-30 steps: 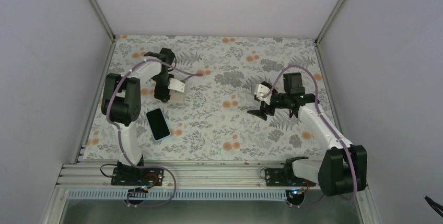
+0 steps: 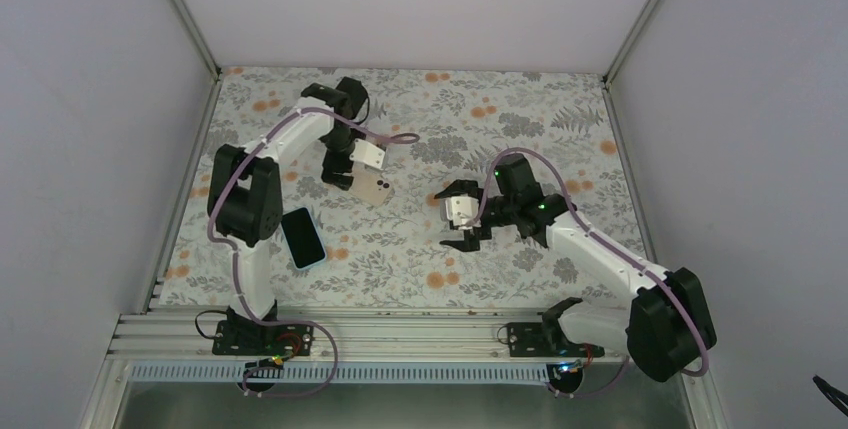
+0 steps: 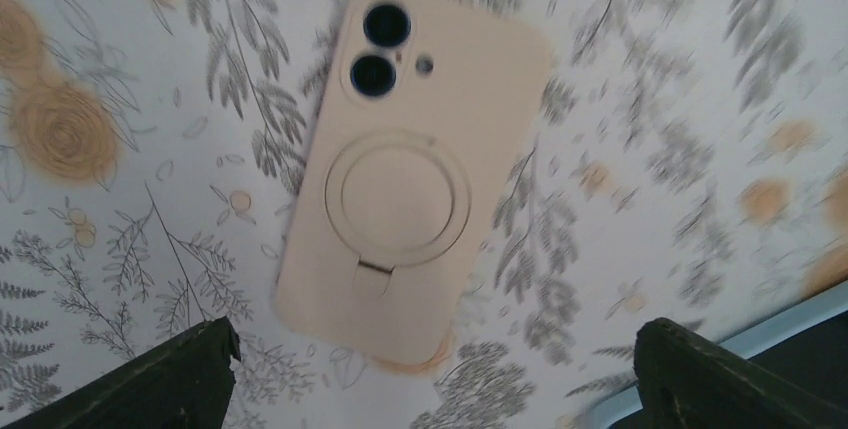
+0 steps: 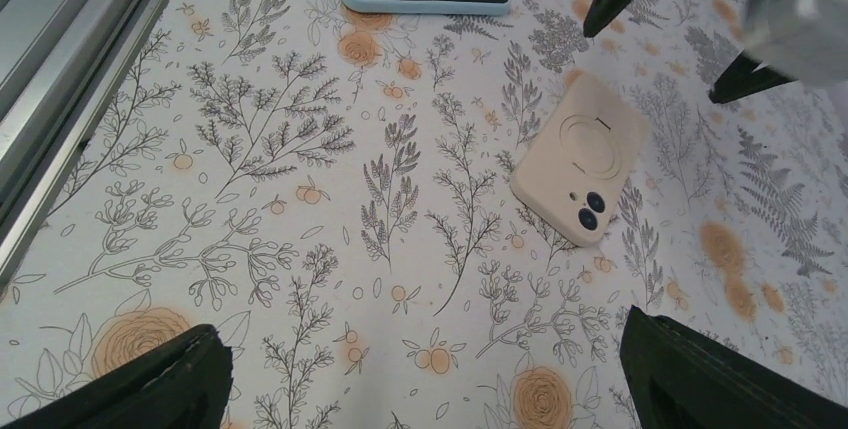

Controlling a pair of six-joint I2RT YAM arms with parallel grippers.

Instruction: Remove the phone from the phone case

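A beige phone case (image 3: 400,149) lies flat, back side up, with two dark camera lenses and a ring on its back. Its underside is hidden, so I cannot tell from here how a phone sits in it. My left gripper stands open above its lower end, with empty space between the fingers. Well to the right of the case, my right gripper (image 2: 447,217) is open and empty, facing left toward it. In the right wrist view the case (image 4: 582,159) lies ahead, apart from both of that gripper's fingers.
A dark-screened phone with a light blue rim (image 2: 304,238) lies face up nearer the front left. The patterned table (image 2: 400,259) is bare in the middle and front. A metal rail (image 2: 400,317) runs along the front edge.
The beige case and my left gripper have shifted right from a second ago; the left gripper has also risen. My right gripper has moved left and turned toward the case.
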